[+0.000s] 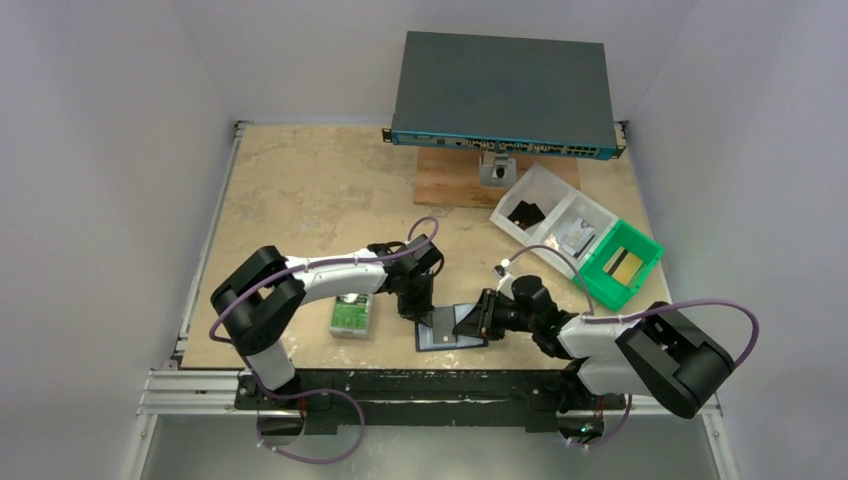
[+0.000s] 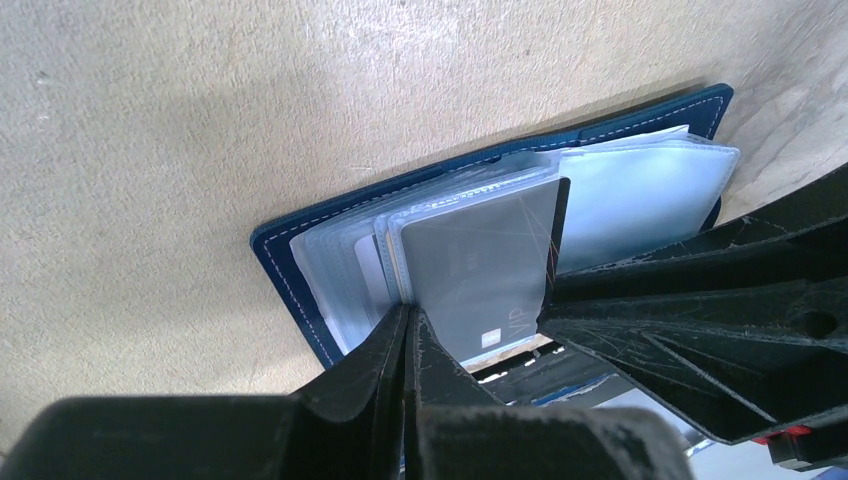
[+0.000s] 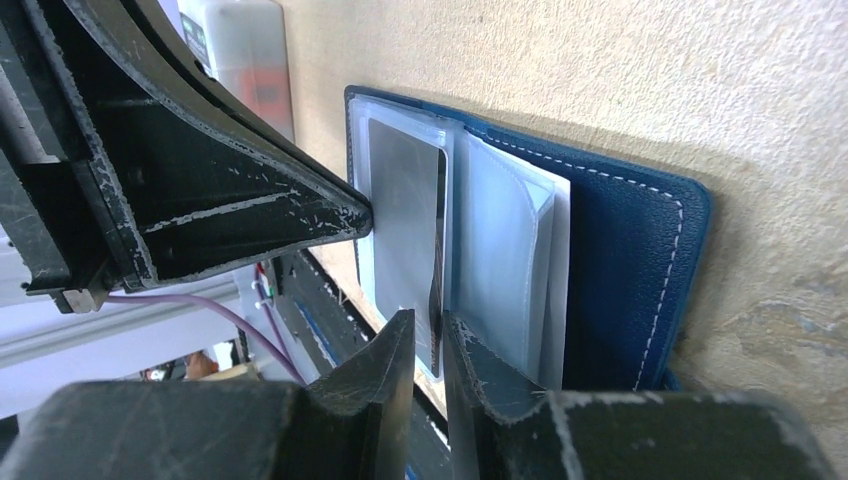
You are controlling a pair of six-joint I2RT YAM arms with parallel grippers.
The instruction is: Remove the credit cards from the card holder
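Note:
An open dark blue card holder lies on the table, its clear sleeves fanned out, a grey card in the top one. In the left wrist view my left gripper is shut at the holder's near side, its tips on the sleeve edges. My right gripper is at the grey card's edge in the right wrist view, its fingertips close together with a narrow gap; whether anything is between them is unclear.
A case with green contents sits left of the holder. A white organiser with a green bin stands at the right. A large switch box is at the back. The back left table is clear.

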